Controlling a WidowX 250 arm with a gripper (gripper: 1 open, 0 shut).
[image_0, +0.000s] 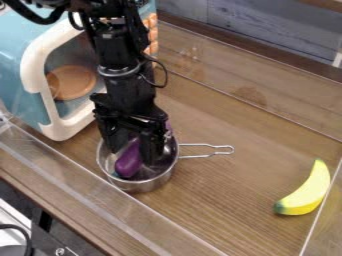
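Note:
A black robot arm reaches down from the top left to a steel pot with a wire handle. My gripper is open, low over and partly inside the pot, around a purple eggplant-like object that lies in it. The arm hides part of that object and of the pot.
A yellow banana lies on the wooden counter at the right. A light blue and white toy appliance with a round tan disc stands at the left. The counter between pot and banana is clear.

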